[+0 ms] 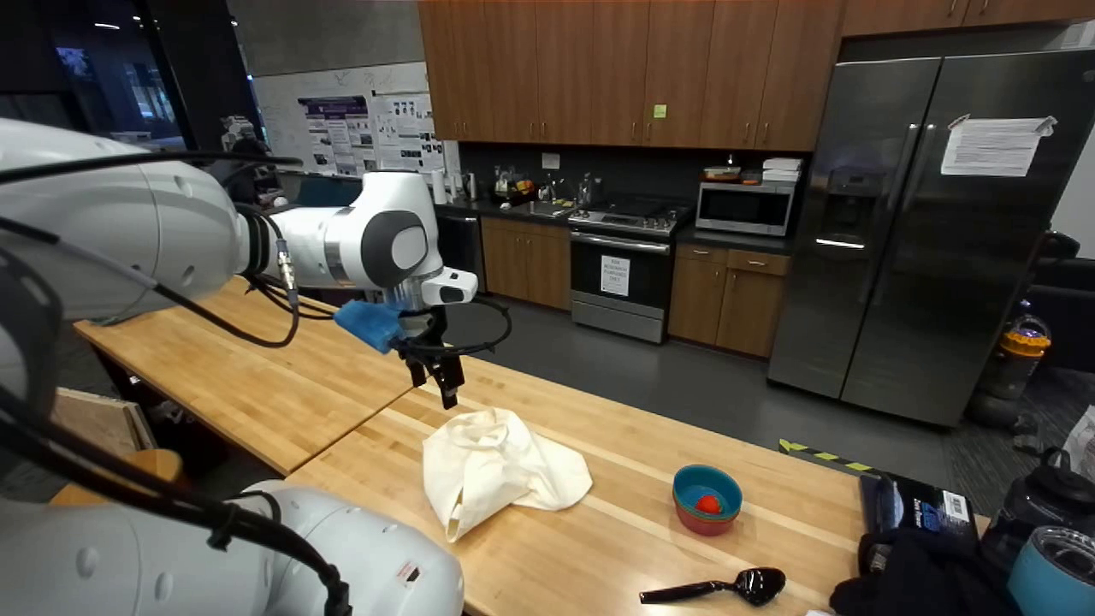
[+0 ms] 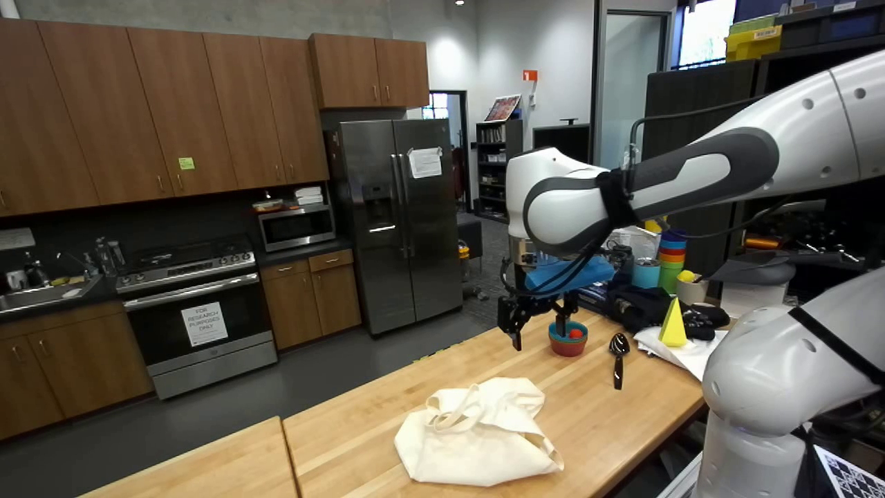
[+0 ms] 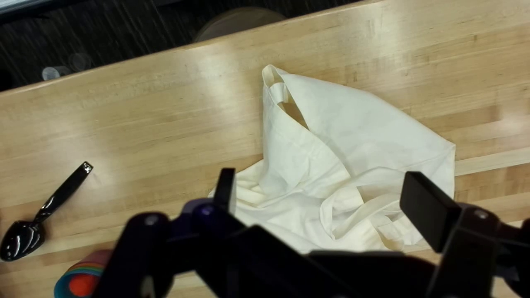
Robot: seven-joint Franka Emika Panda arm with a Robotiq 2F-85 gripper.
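Observation:
A crumpled cream cloth bag (image 1: 503, 462) lies on the wooden table, its strap loops showing on top in the wrist view, where the bag (image 3: 318, 164) fills the middle. Above the table and apart from the bag hangs my gripper (image 1: 434, 394), pointing down. In the wrist view the gripper has its two black fingers spread wide, the bag visible below and between them but not held. Exterior view 2 also shows the gripper (image 2: 539, 328) in the air, beyond the bag (image 2: 481, 431).
Stacked bowls (image 1: 707, 500) with a red item inside stand right of the bag. A black spoon (image 1: 719, 586) lies nearer the front. Dark cloth (image 1: 903, 575) and a blue tumbler (image 1: 1055, 575) crowd the right end. Bare table surrounds the bag.

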